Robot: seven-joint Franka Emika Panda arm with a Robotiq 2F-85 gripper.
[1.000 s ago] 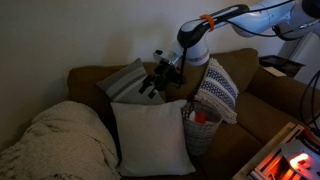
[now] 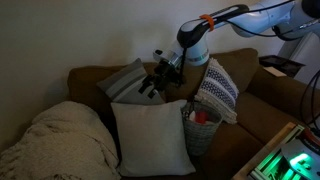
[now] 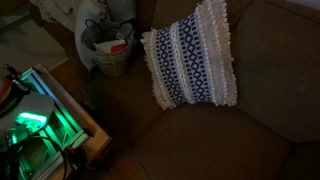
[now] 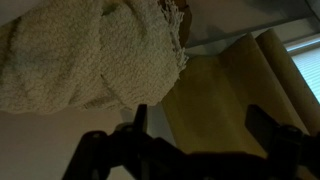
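My gripper [image 2: 157, 80] hangs over the sofa's back, in front of a grey striped pillow [image 2: 130, 80] and above a plain white pillow [image 2: 152, 140]. In the wrist view its dark fingers [image 4: 262, 125] stand wide apart at the bottom, the gripper open with nothing between them. Right of the white pillow is a woven basket [image 2: 199, 130] with something red [image 2: 201, 117] inside; exterior view 2 also shows the basket [image 3: 108, 60]. A patterned blue and white pillow [image 3: 190, 58] leans on the sofa. Cream fabric [image 4: 110, 60] fills the wrist view's upper left.
The brown sofa [image 3: 210, 145] has bare seat beside the patterned pillow. A bulky cream blanket [image 2: 62, 145] covers the left end. A wooden-edged stand [image 2: 265, 152] with a green-lit base [image 2: 300, 158] is at front right. The wall [image 2: 60, 40] rises behind.
The light at the arm's base has turned from red to green. The arm, gripper, pillows and basket show no visible movement.
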